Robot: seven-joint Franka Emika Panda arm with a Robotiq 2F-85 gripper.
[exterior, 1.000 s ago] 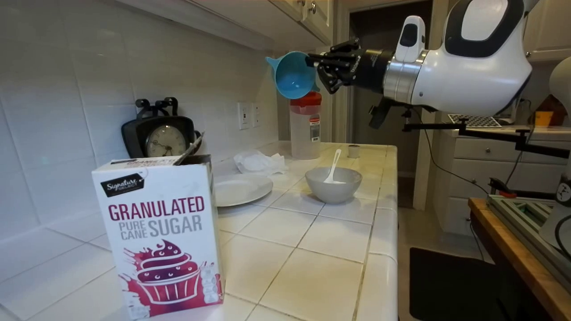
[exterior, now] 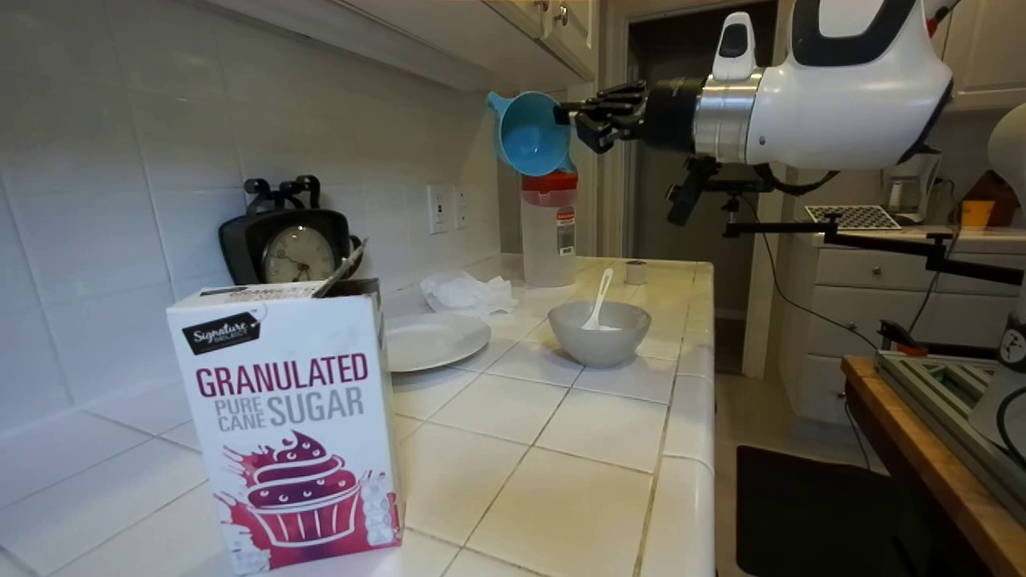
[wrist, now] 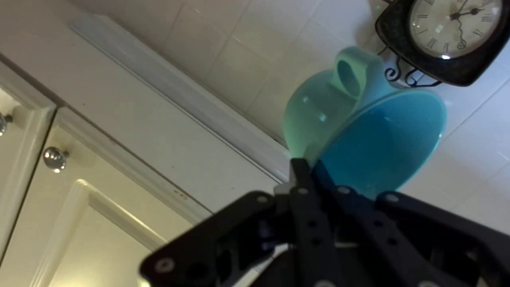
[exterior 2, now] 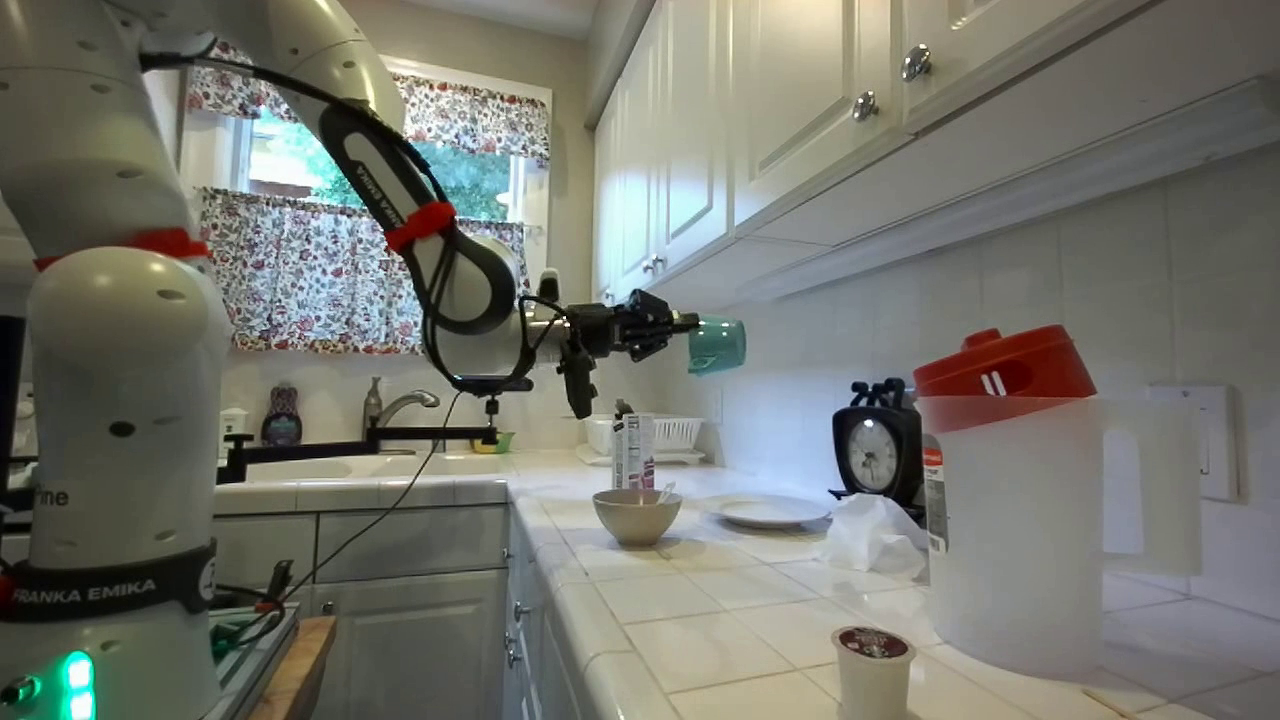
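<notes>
My gripper is shut on the rim of a light-blue cup [wrist: 382, 143], which has a handle on its far side. In exterior view 1 the cup [exterior: 535, 133] hangs tipped on its side high above the counter, its open mouth facing the camera. No contents show inside it. From exterior view 2, the gripper [exterior 2: 691, 323] reaches level toward the wall, holding the cup [exterior 2: 720, 346] just below the upper cabinets. A grey bowl [exterior: 598, 333] with a white spoon [exterior: 601, 296] in it rests on the counter, well below the cup.
A sugar box [exterior: 288, 433] stands in front, near a white plate [exterior: 438, 341] and a black clock [exterior: 288, 245]. Crumpled paper [exterior 2: 873, 536], a red-lidded pitcher [exterior 2: 1020, 528] and a small pod cup [exterior 2: 873, 672] occupy the far end. Cabinets [exterior 2: 792, 108] hang overhead.
The wrist has turned and shifted slightly, and the held cup has moved a little to the right in exterior view 1. The objects on the counter have stayed put.
</notes>
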